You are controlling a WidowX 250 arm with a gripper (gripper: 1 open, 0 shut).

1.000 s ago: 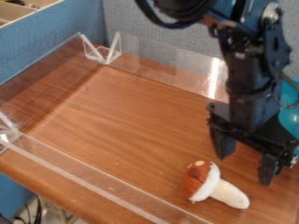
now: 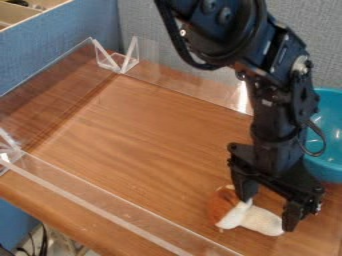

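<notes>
A toy mushroom (image 2: 262, 220) with an orange-red cap and white stem lies on its side on the wooden table, in the lower right of the camera view. My black gripper (image 2: 267, 201) is low over it, fingers open and straddling it, partly covering the cap and upper part. Whether the fingers touch it cannot be told.
A teal bowl (image 2: 326, 130) sits at the right behind my arm. Clear plastic barriers run along the table (image 2: 134, 140) edges at back, left and front, with white corner brackets. The middle and left of the table are clear.
My gripper has come down and slightly left onto the mushroom, now hiding more of its cap. The mushroom lies in about the same place.
</notes>
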